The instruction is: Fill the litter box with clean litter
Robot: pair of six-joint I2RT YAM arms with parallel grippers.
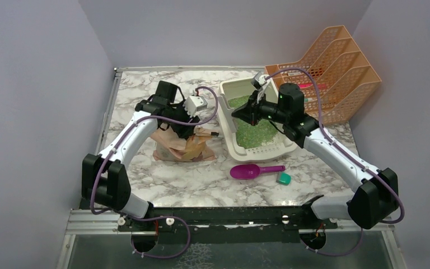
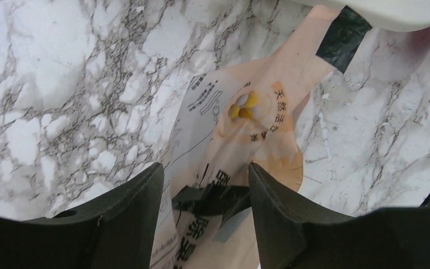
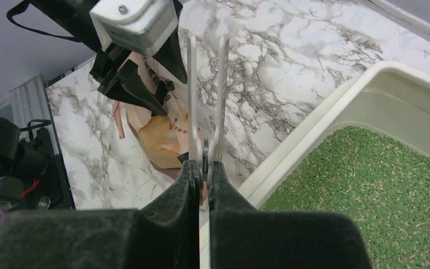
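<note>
The crumpled paper litter bag [image 1: 176, 148] lies left of the cream litter box [image 1: 232, 151], which holds green pellets [image 1: 255, 131]. My left gripper is open directly over the bag, its fingers either side of the printed paper. My right gripper is shut on a white two-pronged tool [image 3: 192, 89], held upright over the box's left rim in the top view. What exactly the tool is, I cannot tell.
A magenta scoop [image 1: 246, 171] and a teal item [image 1: 284, 178] lie on the marble table [image 1: 201, 193] in front of the box. An orange rack [image 1: 350, 78] stands at the back right.
</note>
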